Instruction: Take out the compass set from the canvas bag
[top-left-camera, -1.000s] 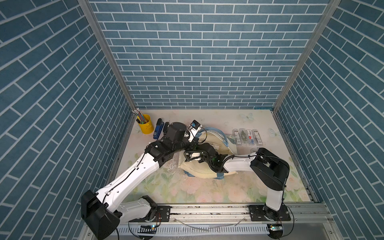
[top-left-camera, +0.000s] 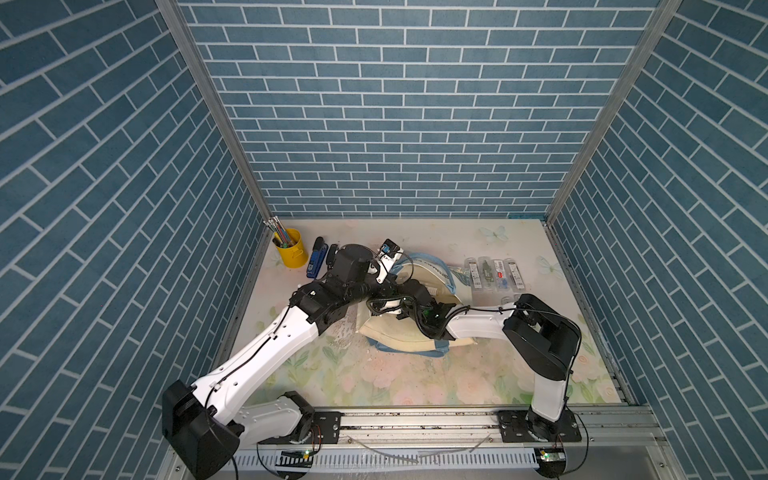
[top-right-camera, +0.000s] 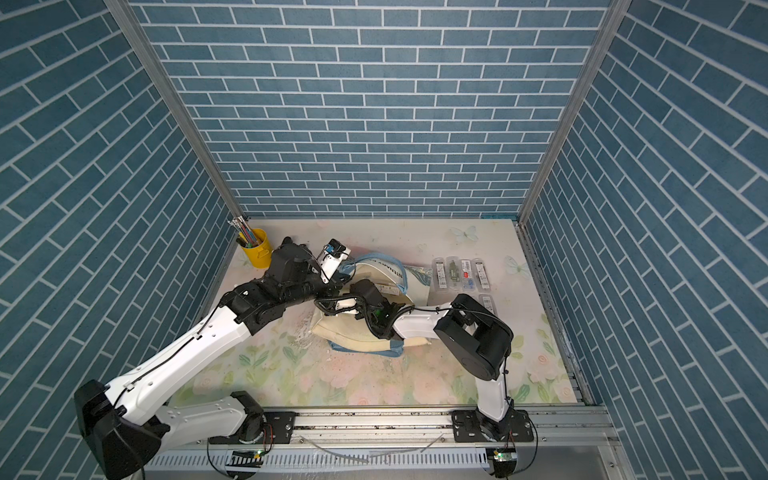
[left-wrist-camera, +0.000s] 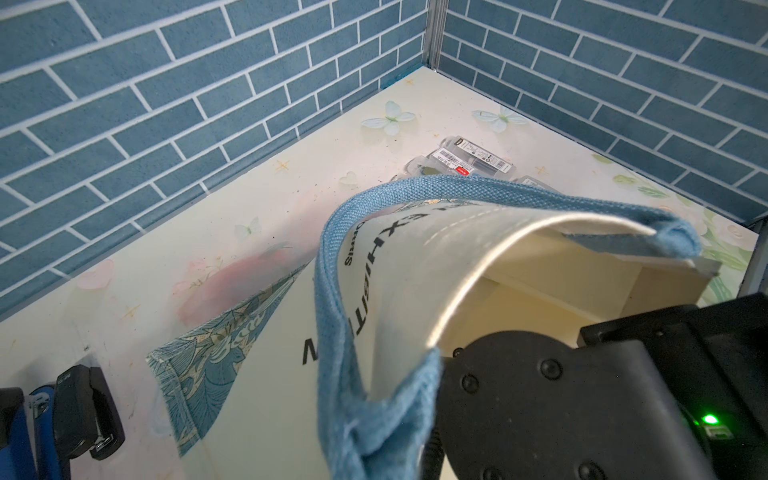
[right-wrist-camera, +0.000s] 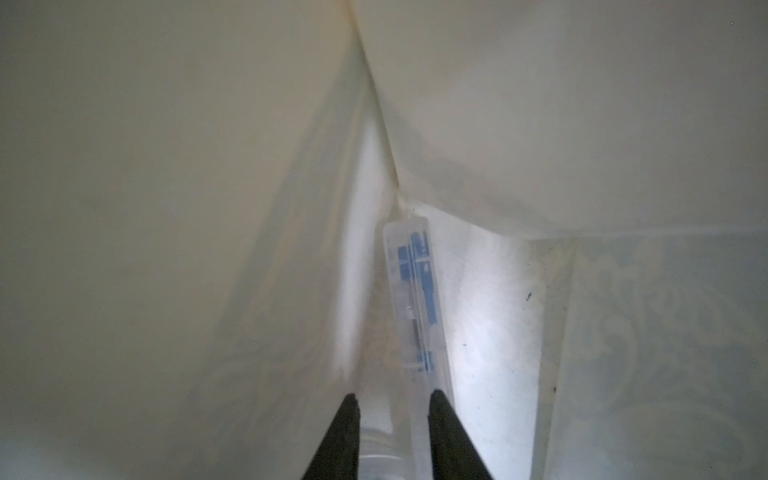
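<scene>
The cream canvas bag (top-left-camera: 400, 328) with blue straps lies mid-table, mouth held up in the left wrist view. My left gripper (top-left-camera: 385, 284) is shut on the bag's rim, holding it up; its fingers are hidden. My right gripper is inside the bag, fingers part open, with nothing visibly held. Just beyond and between the fingertips lies a clear slim case with blue parts (right-wrist-camera: 414, 296), apparently the compass set, on the bag's floor.
A yellow pen cup (top-left-camera: 293, 253) and a blue stapler (top-left-camera: 316, 260) stand at the back left. Several clear cases (top-left-camera: 500, 273) lie right of the bag. The front of the table is clear.
My right gripper and arm have shifted slightly at the bag, and its lower blue strap shows a little differently. My left arm has stayed in place.
</scene>
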